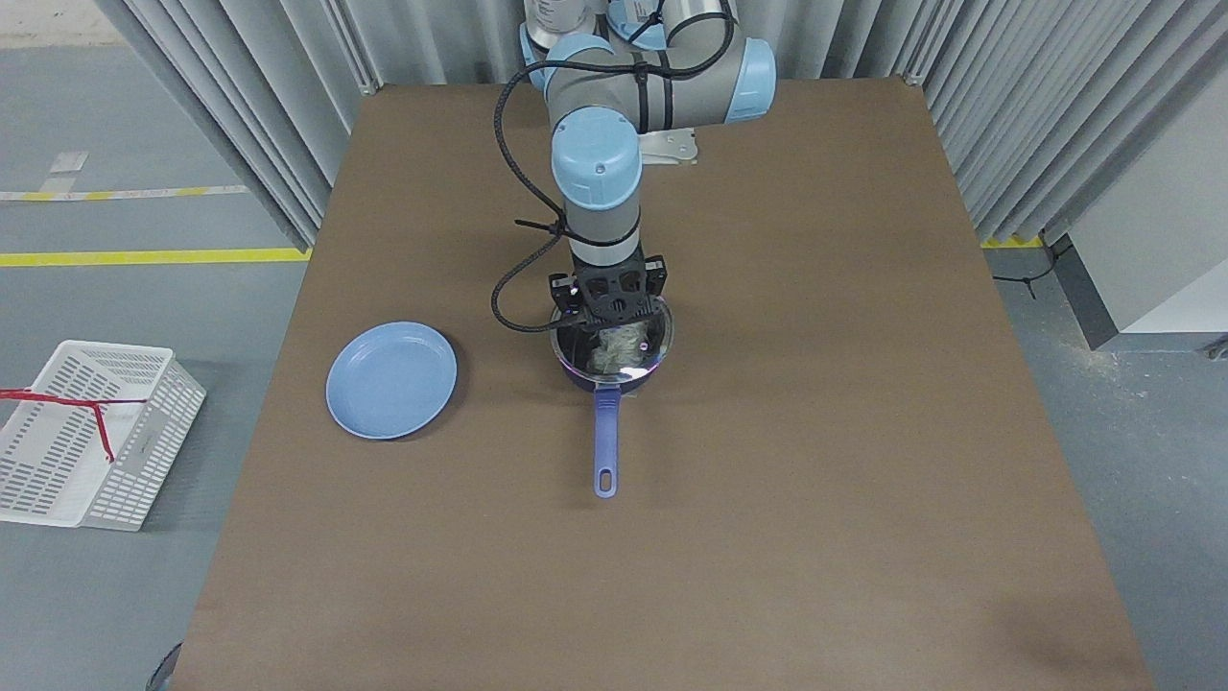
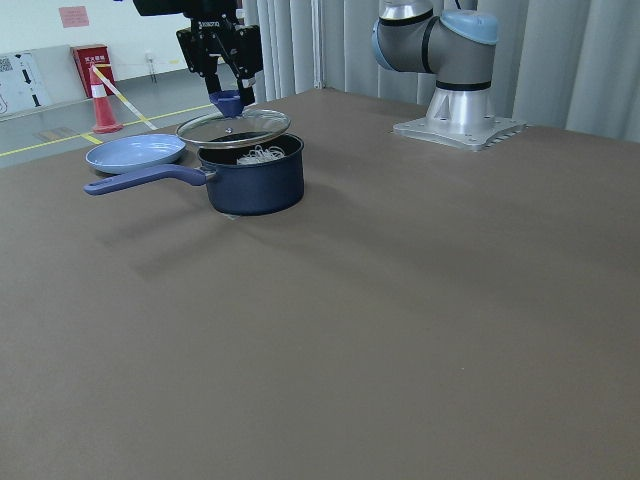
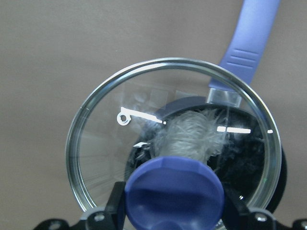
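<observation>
My gripper (image 2: pixel 226 92) is shut on the blue knob (image 3: pixel 174 192) of a glass lid (image 3: pixel 100 158), which it holds just above the dark blue saucepan (image 2: pixel 255 190), slightly offset from it in the wrist view. Pale noodle-like strands (image 3: pixel 187 134) show inside the pan through the lid. The pan's blue handle (image 1: pixel 605 449) points toward the front camera. In the front view my gripper (image 1: pixel 610 311) covers much of the lid and pan.
A blue plate (image 1: pixel 390 380) lies left of the pan on the brown table (image 1: pixel 863 461). A white basket (image 1: pixel 138 472) stands on the floor at left. The table's right side and front are clear.
</observation>
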